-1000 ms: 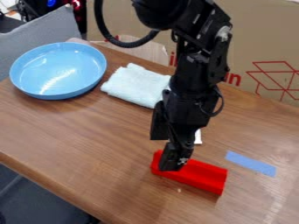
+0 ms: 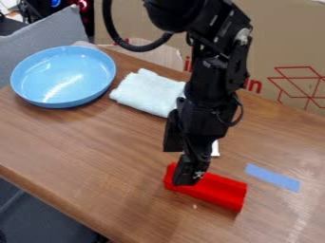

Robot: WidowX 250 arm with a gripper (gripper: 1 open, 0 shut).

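The black gripper (image 2: 188, 163) of the arm hangs open over a long red block lying flat on the wooden table (image 2: 95, 152). Its fingertips are at the block's left end, overlapping it in the view; whether they touch it I cannot tell. A white folded cloth (image 2: 143, 93) lies behind the arm, partly hidden by it. A light blue round bowl (image 2: 61, 74) sits at the back left of the table.
A blue strip (image 2: 272, 177) lies on the table right of the block. A cardboard sheet (image 2: 286, 66) stands along the back. The left and middle front of the table is clear; its edge runs along the lower left.
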